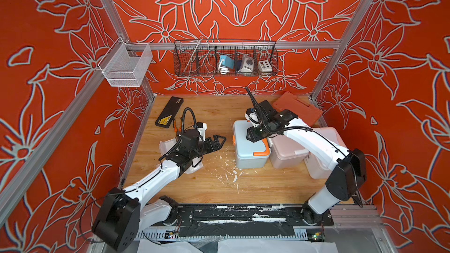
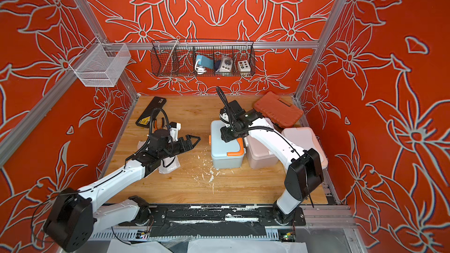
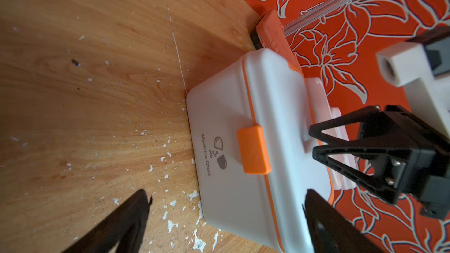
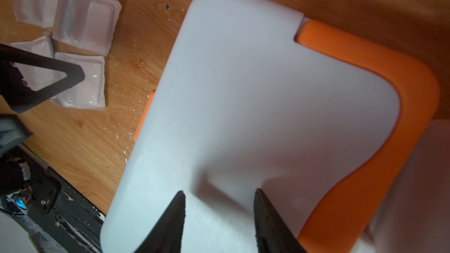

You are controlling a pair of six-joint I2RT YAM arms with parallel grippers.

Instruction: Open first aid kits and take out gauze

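Observation:
A light blue medicine chest (image 1: 247,150) stands closed on the table, its orange latch (image 3: 253,150) facing the left arm and its orange handle (image 4: 375,206) lying flat along the lid. Over the lid hangs my right gripper, fingers part open, with only the bare lid below them. To the chest's left my left gripper is open and empty, apart from the chest. Several clear gauze packs (image 4: 86,18) lie on the table's left, partly hidden by the left arm in the top views.
Two pink chests (image 1: 286,152) stand tightly to the right, with a red case (image 2: 278,108) behind. Orange-handled pliers (image 1: 176,125) and a black box (image 1: 169,111) lie back left. Wire baskets (image 1: 226,58) hang above. The table's middle front is clear.

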